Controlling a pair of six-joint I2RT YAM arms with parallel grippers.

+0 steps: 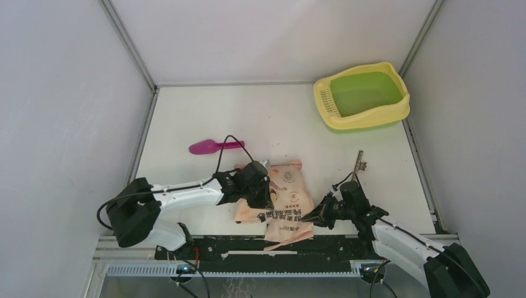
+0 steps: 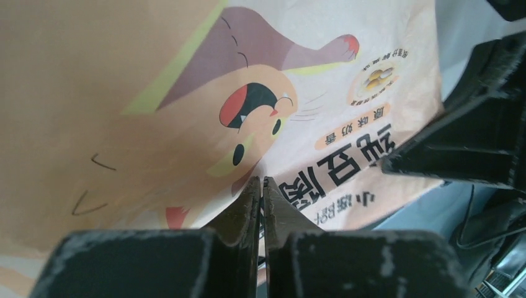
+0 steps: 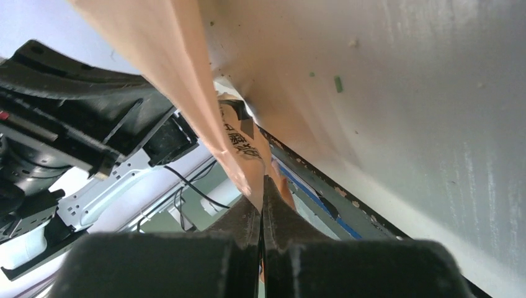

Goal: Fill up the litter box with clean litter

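The peach litter bag [image 1: 288, 192] lies at the table's front, its right side raised and its lower end hanging past the edge. Over the bag's left part, my left gripper [image 1: 271, 208] has its fingers closed to a narrow slit. Its fingertips point at the printed face in the left wrist view; whether film is pinched there cannot be told. My right gripper is shut on the bag's right edge, and the film [image 3: 208, 124] rises from between its fingertips. At the back right stands the yellow-rimmed green litter box [image 1: 386, 115], with a bare floor.
A magenta scoop [image 1: 205, 147] rests on the table left of the bag, behind the left arm. Right of the bag, above the right arm, lies a small metal-looking tool [image 1: 359, 162]. The table's back middle is clear.
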